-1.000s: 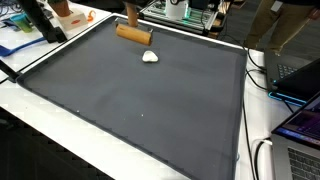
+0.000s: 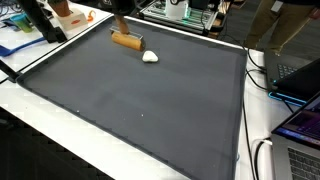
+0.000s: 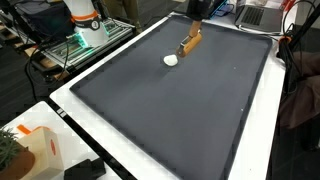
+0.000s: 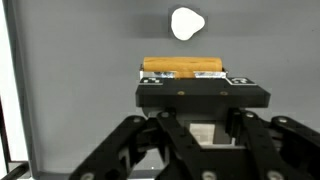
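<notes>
A wooden, rounded bar (image 2: 127, 41) is at the far end of the grey board, with my gripper shut on it. From exterior view 2 the same bar (image 3: 189, 44) hangs from the dark gripper, well above the board. In the wrist view the bar (image 4: 182, 65) lies crosswise just beyond the fingers, its held part hidden by them. A small white rounded piece (image 2: 150, 57) rests on the board beside the bar, apart from it. That white piece (image 4: 187, 23) appears above the bar in the wrist view.
Most of the grey board (image 2: 150, 105) is bare. A laptop (image 3: 260, 20) stands beyond its far edge in exterior view 2. Cables (image 2: 258, 75) run along one side, and clutter lies past the board's other edges.
Over the last second the gripper and bar came lower in exterior view 1 and shifted left. The white piece stayed put.
</notes>
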